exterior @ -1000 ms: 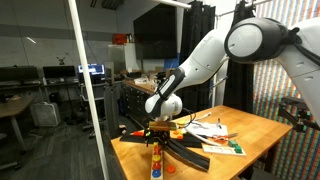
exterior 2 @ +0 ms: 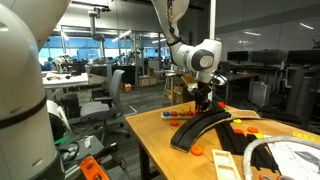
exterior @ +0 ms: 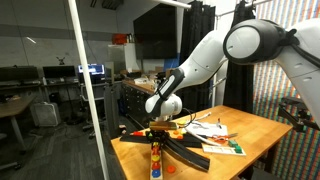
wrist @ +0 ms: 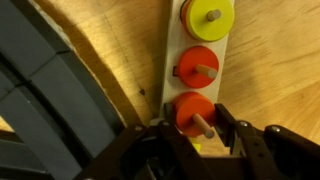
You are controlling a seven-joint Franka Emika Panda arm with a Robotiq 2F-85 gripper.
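Observation:
A pale wooden strip with upright pegs [wrist: 178,50] lies on the table; round discs sit over its pegs. In the wrist view a yellow disc [wrist: 212,14] rests above a red one at the top, a red disc [wrist: 200,66] is in the middle, and an orange-red disc [wrist: 186,108] is nearest me. My gripper is shut on that nearest disc, a dark finger at either side, with the wooden peg still showing through its middle. From the side, the strip [exterior: 157,176] carries red, yellow and blue pieces beneath my gripper.
Beside the strip lies a long dark curved object [exterior 2: 200,128]. Loose coloured pieces and tools are scattered farther right, near a pale tray [exterior 2: 227,166]. Bare wooden table [exterior 2: 150,127] shows to the left in exterior view 2.

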